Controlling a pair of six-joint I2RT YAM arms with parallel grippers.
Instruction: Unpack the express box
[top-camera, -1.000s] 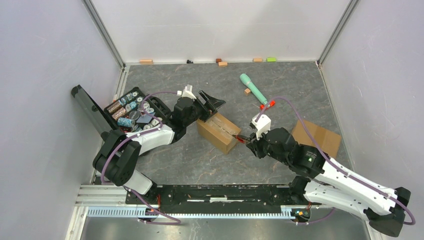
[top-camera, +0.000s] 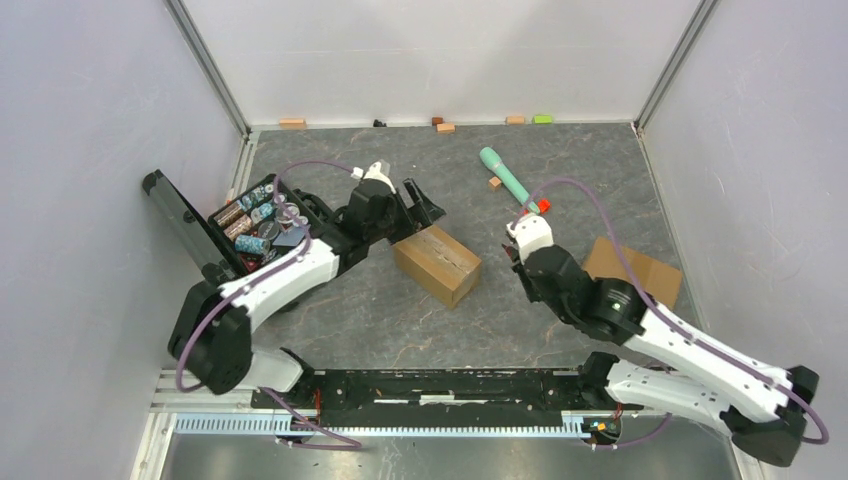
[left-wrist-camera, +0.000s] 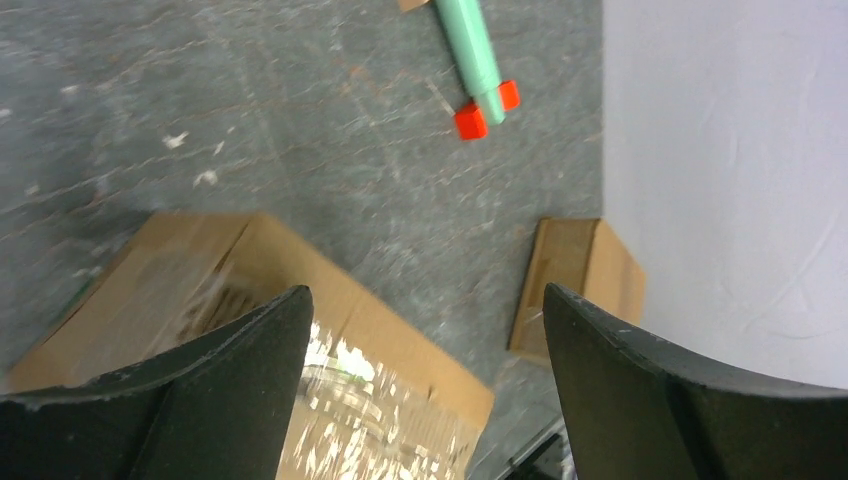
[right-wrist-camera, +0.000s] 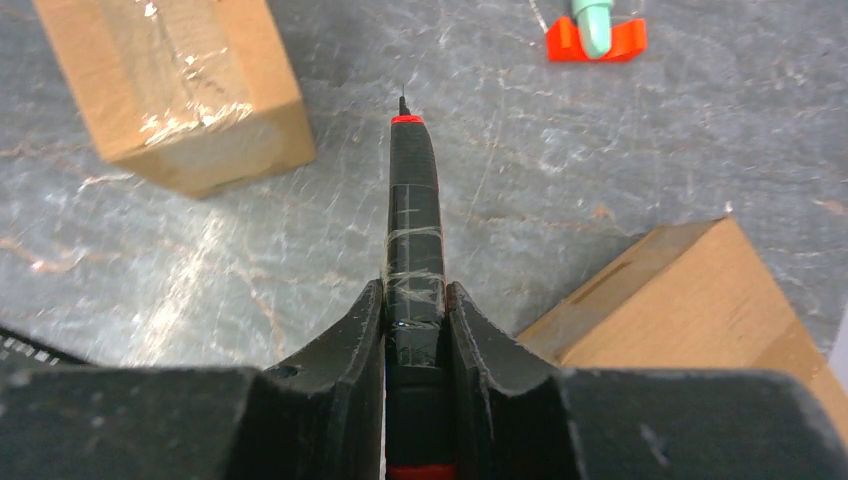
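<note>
The taped cardboard express box (top-camera: 437, 262) lies mid-table, and a torn slit shows in its top tape in the left wrist view. My left gripper (top-camera: 425, 204) is open over the box's far end, its two dark fingers apart in the left wrist view with nothing gripped between them; the box (left-wrist-camera: 340, 340) lies beneath. To the right of the box my right gripper is shut on a slim black pointed tool (right-wrist-camera: 413, 200) with a red band near its tip. The tool points away from me and touches nothing.
A green cylinder (top-camera: 508, 178) rests on a red holder (top-camera: 544, 206) at the back. On the right lies another cardboard box (top-camera: 634, 272). An open black case (top-camera: 268, 222) of cans stands at the left. Small blocks line the back wall.
The tool in my right gripper was at the box and is now clear of it, to the right. My left arm has shifted slightly, with its gripper still near the box's far end.
</note>
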